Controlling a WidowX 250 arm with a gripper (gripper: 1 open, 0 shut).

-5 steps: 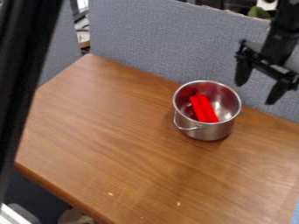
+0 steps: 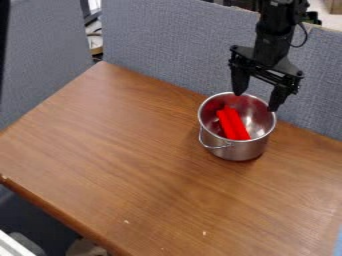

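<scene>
A metal pot (image 2: pixel 243 147) with a wire handle stands on the wooden table (image 2: pixel 120 150), holding a red oblong object (image 2: pixel 231 123). My black gripper (image 2: pixel 258 90) hangs open just above the pot's back rim, its fingers spread apart with nothing seen between them.
A grey padded wall (image 2: pixel 167 40) runs behind the table, with another grey panel (image 2: pixel 34 80) at the left. The left and front of the tabletop are clear.
My gripper has moved left from the right side, to over the pot. The pot and red object have not visibly moved.
</scene>
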